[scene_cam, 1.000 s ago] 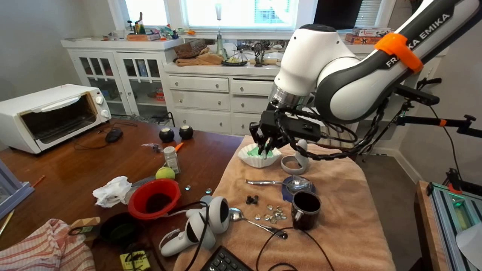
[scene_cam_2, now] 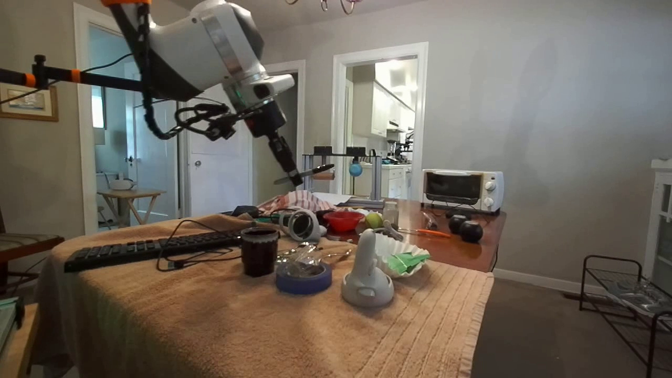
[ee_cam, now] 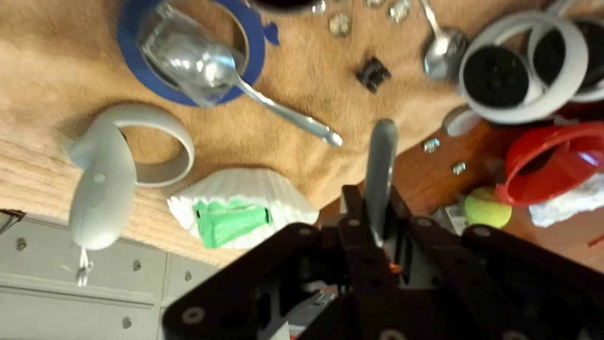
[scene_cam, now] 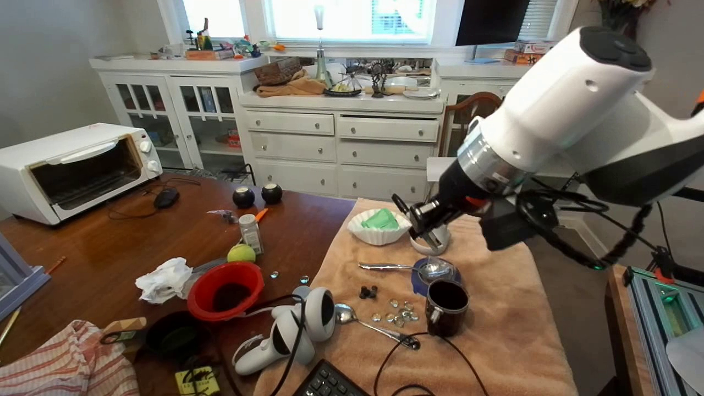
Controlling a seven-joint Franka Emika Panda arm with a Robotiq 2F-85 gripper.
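Observation:
A slim utensil with a grey metal end (ee_cam: 381,158) is pinched between the fingers of my gripper, which is shut on it. In exterior view 2 the utensil's dark end (scene_cam_2: 322,169) sticks out to the right of the gripper (scene_cam_2: 296,180), high above the table. Exterior view 1 has the gripper (scene_cam: 422,221) tilted, near the white fluted paper cup (scene_cam: 377,235) in the image. A green wrapper (scene_cam: 380,218) lies in that cup. The fingers hide the utensil's middle; its exact kind is hard to tell.
A spoon (scene_cam: 386,267) rests across the blue tape roll (scene_cam: 418,282). Around them stand a dark mug (scene_cam: 446,310), a white ring-handled controller (scene_cam_2: 365,286) and scattered glass beads (scene_cam: 399,318). The red bowl (scene_cam: 224,271) is on bare wood; the towel's right side is clear.
My gripper has swung from pointing down over the paper cup to a slant, and the arm's wrist has shifted right. The utensil now shows crosswise at its fingertips. Table objects look unmoved.

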